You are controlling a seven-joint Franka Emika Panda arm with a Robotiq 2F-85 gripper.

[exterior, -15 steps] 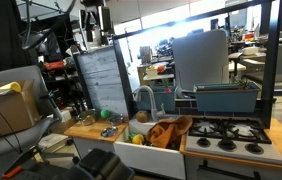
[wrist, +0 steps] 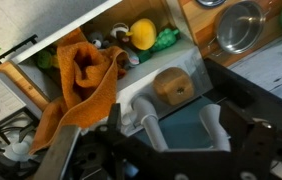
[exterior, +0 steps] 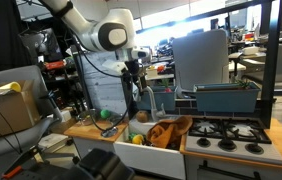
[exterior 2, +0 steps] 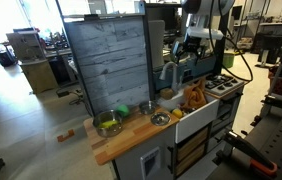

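Note:
My gripper is open, its two dark fingers spread at the bottom of the wrist view with nothing held between them. In exterior view 1 the gripper [exterior: 139, 88] hangs high, near the grey faucet [exterior: 151, 98] behind the sink. An orange-brown cloth [wrist: 86, 78] lies crumpled in the white sink [exterior: 151, 158]. Beside it in the sink are a yellow item [wrist: 143, 34] and a green item [wrist: 167, 40]. Near the faucet sits a round wooden piece [wrist: 173, 85].
To the right of the sink is a gas stove [exterior: 231, 138]. Metal bowls [exterior 2: 108, 123] rest on the wooden counter [exterior 2: 131, 142] on the other side. A teal box [exterior: 226, 101] stands behind, and a tall grey panel [exterior 2: 121, 60] rises at the back.
The arm has come down from near the top of exterior view 1, bringing the gripper lower and closer to the faucet. The sink's contents look unmoved.

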